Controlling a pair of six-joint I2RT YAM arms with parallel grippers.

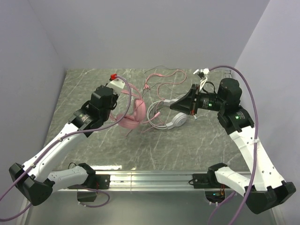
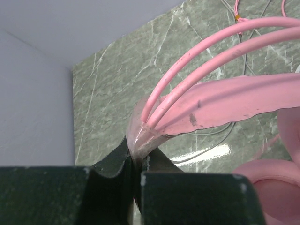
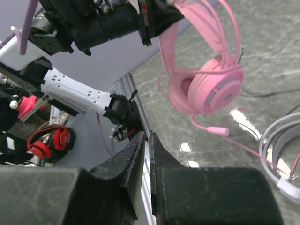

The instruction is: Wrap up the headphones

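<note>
Pink headphones point(image 1: 138, 109) point(image 3: 215, 84) hang from my left gripper point(image 1: 114, 96), which is shut on their headband end point(image 2: 143, 136) above the table's left half; their ear cups dangle close together. A pink cable with a plug point(image 3: 218, 130) trails from them across the marble. My right gripper point(image 1: 174, 106) is above the white headphones point(image 1: 177, 120) right of the pink pair, with nothing visible between its fingers; its fingertips look nearly together in the right wrist view.
The marble table point(image 1: 84, 77) has tangled pink and grey cables point(image 1: 166, 75) at the back. Walls bound its back and sides, with a metal rail along the front. Red-black headphones point(image 3: 47, 146) appear off the table in the right wrist view.
</note>
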